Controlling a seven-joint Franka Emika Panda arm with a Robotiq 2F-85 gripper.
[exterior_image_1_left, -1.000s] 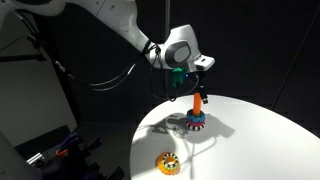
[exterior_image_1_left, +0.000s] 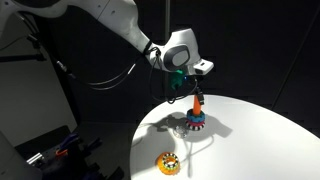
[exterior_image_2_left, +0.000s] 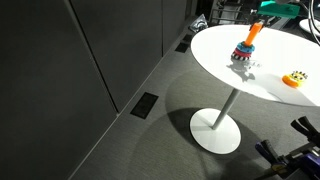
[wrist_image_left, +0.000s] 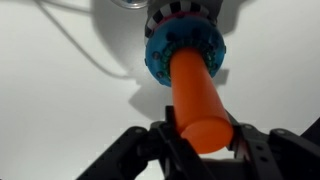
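An orange peg (wrist_image_left: 196, 95) stands upright, its lower end in the middle of a blue ring (wrist_image_left: 160, 52) on the table. In the wrist view its top end lies between my fingers, and my gripper is shut on it. Below the blue ring, a black-and-white patterned ring and a red part (exterior_image_1_left: 197, 126) show in exterior view 1. From the side, my gripper (exterior_image_1_left: 198, 97) reaches down over the peg from above. The second exterior view also shows the orange peg (exterior_image_2_left: 253, 34) above the blue ring (exterior_image_2_left: 244, 47).
A round orange toy with a spotted top (exterior_image_1_left: 167, 163) lies nearer the front of the white round table (exterior_image_1_left: 240, 150). A small clear object (exterior_image_1_left: 181, 131) sits close beside the stack. The table's right side is bare.
The gripper has come down slightly over the peg during the last second. The ring stack and the spotted toy stay in place.
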